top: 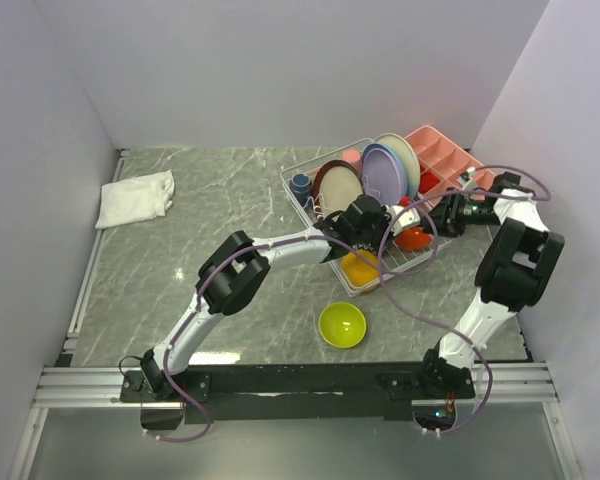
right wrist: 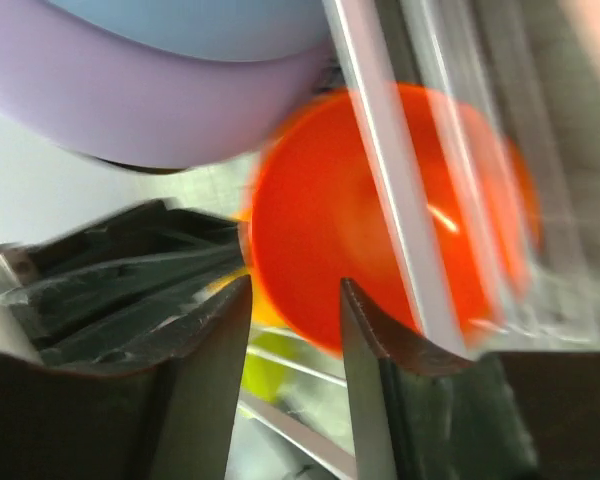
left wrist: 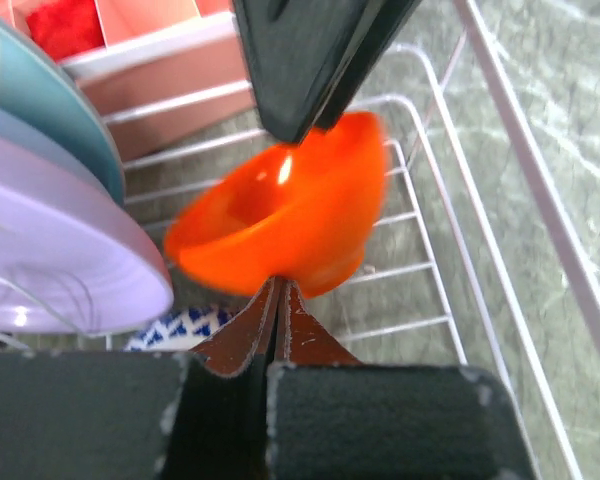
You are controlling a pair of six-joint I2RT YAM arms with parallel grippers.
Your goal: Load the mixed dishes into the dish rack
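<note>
An orange bowl [left wrist: 320, 230] lies tilted in the dish rack [top: 290, 178], beside purple [left wrist: 60, 240] and blue plates. My left gripper is shut at its near side, with nothing visible between its fingertips. My right gripper is open over the rack, the orange bowl [right wrist: 370, 210] beyond its fingers, partly behind white bars. A yellow bowl [top: 358, 268] sits at the rack's front. A lime-green bowl [top: 342, 324] stands on the counter in front of the rack.
A pink compartment caddy [top: 440, 150] adjoins the rack's back right. A folded white cloth [top: 135, 200] lies at the left. The counter's left half is clear except for the folded white cloth; walls stand at back and sides.
</note>
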